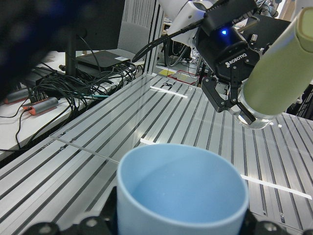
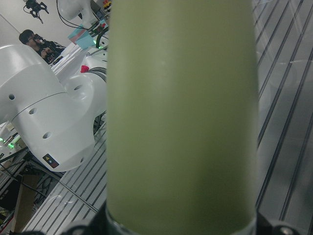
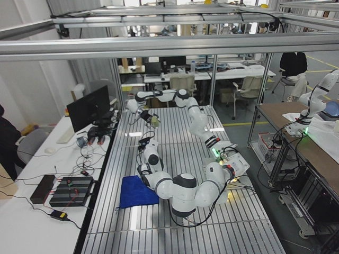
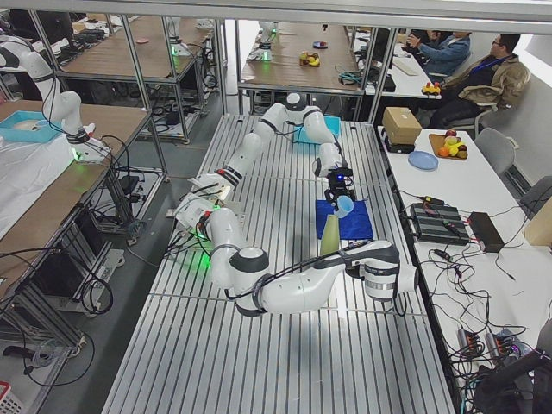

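My left gripper (image 4: 341, 194) is shut on a light blue cup (image 1: 182, 196), which is upright at the bottom of the left wrist view. My right gripper is shut on a pale green cylindrical bottle (image 1: 279, 73) with a clear lower end, tilted above and right of the cup in that view. The bottle (image 2: 181, 117) fills the middle of the right wrist view. Cup and bottle appear apart, both held above the table (image 3: 116, 222). A blue cloth (image 3: 132, 196) lies on the table.
The slatted table has much bare surface. A side desk (image 3: 53, 233) with a monitor (image 3: 87, 108), black boxes and cables runs along its left in the camera left view. Overhead aluminium rails (image 3: 169, 45) span the workspace.
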